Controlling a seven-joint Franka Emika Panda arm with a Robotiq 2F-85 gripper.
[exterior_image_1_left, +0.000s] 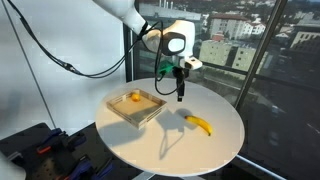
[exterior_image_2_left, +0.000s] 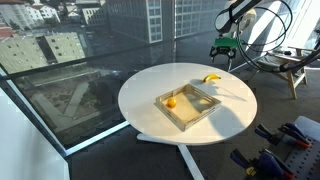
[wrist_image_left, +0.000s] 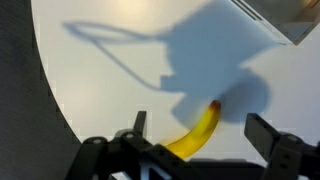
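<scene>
A yellow banana (exterior_image_1_left: 199, 125) lies on the right part of the round white table (exterior_image_1_left: 170, 145). In the wrist view the banana (wrist_image_left: 196, 134) shows below the fingers, its dark tip pointing up. My gripper is open, its two fingers wide apart with only the table and the banana seen beyond the gap. From the side, the gripper (exterior_image_1_left: 181, 96) hangs above the table, clear of the banana. An orange round fruit (exterior_image_2_left: 171, 102) rests inside a shallow tan box (exterior_image_2_left: 190, 122).
The box (exterior_image_1_left: 135, 106) stands on the left of the table, its corner also in the wrist view. Bare tabletop surrounds the banana. Large windows (exterior_image_1_left: 265, 90) stand behind the table, and a black cable loops from the arm.
</scene>
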